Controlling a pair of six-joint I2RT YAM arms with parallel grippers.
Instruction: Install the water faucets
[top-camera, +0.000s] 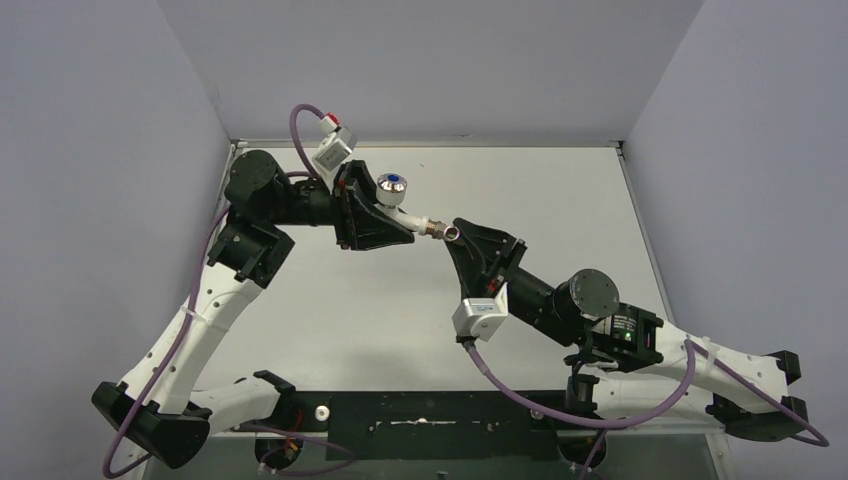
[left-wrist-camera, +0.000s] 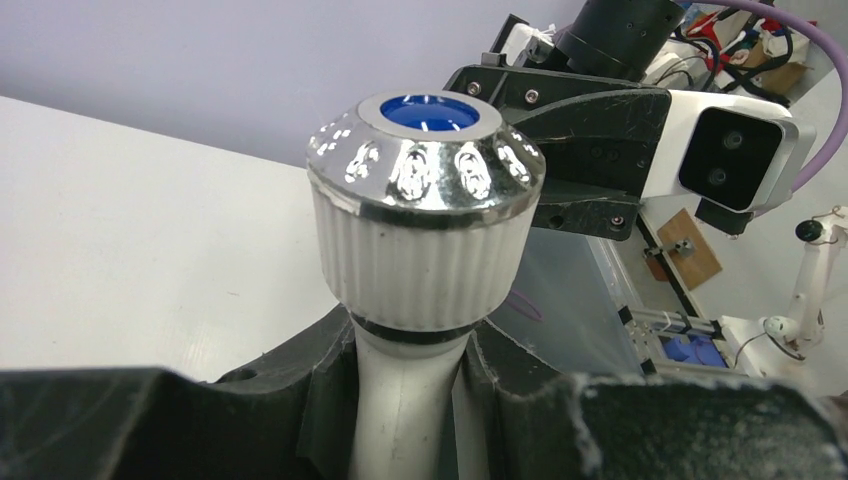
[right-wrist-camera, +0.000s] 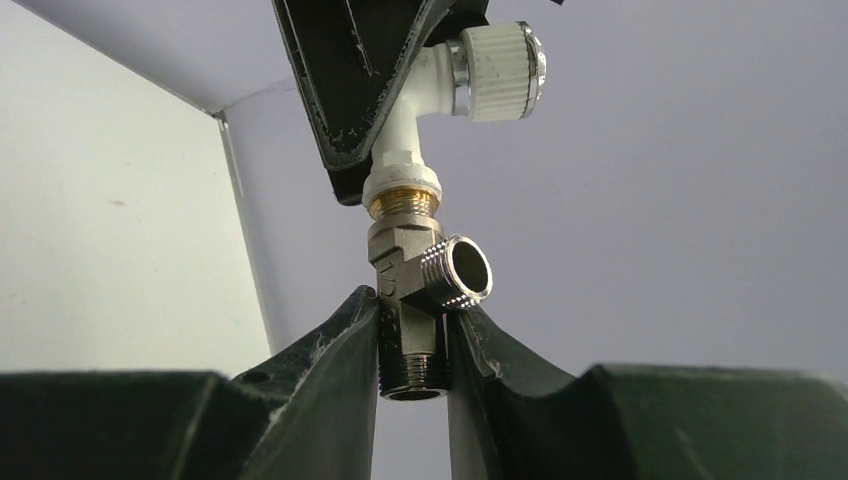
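Observation:
A white faucet (top-camera: 409, 219) with a chrome knob and a blue cap (left-wrist-camera: 430, 112) is held above the table. My left gripper is shut on its white body, below the knob. A metal tee fitting (right-wrist-camera: 405, 265) meets the faucet's brass threaded end (right-wrist-camera: 403, 203), with some thread showing between them. My right gripper is shut on this fitting, whose side outlet (right-wrist-camera: 468, 271) faces outward between the two arms. In the top view the joint lies between both grippers, near the table's middle.
The white table (top-camera: 520, 190) is bare around and beneath the parts. Grey walls (top-camera: 740, 150) stand on both sides and at the back. A purple cable (top-camera: 620, 422) loops off the right wrist, and a dark panel (top-camera: 440, 425) lies along the front.

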